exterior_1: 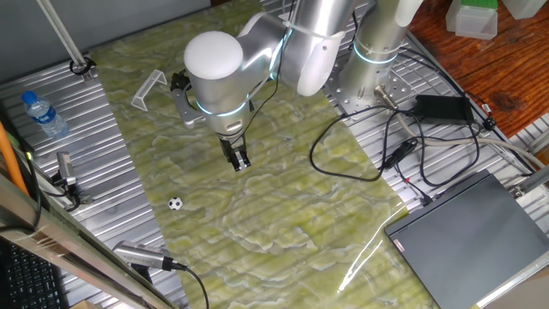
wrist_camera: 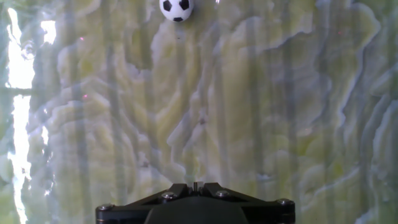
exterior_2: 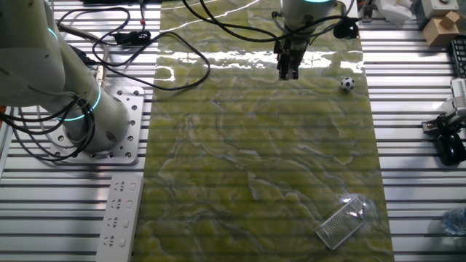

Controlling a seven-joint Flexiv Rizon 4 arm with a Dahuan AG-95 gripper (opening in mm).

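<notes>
A small black-and-white soccer ball (exterior_1: 175,203) rests on the green marbled mat (exterior_1: 283,257), close to its left edge in exterior view 1. My gripper (exterior_1: 241,166) hangs above the mat, pointing down and clear of the ball. In the wrist view the ball (wrist_camera: 176,9) is cut off by the top edge, well ahead of the gripper. There the fingers meet at the bottom middle, shut, and nothing shows between them. Exterior view 2 has the gripper (exterior_2: 288,74) to the left of the ball (exterior_2: 347,84).
A white grater-like piece (exterior_2: 341,223) lies on the mat. Beyond the mat are a water bottle (exterior_1: 45,115), a dark laptop (exterior_1: 472,245) and a power strip (exterior_2: 120,216). A black cable loop (exterior_1: 347,176) reaches over the mat's edge. Mid-mat is bare.
</notes>
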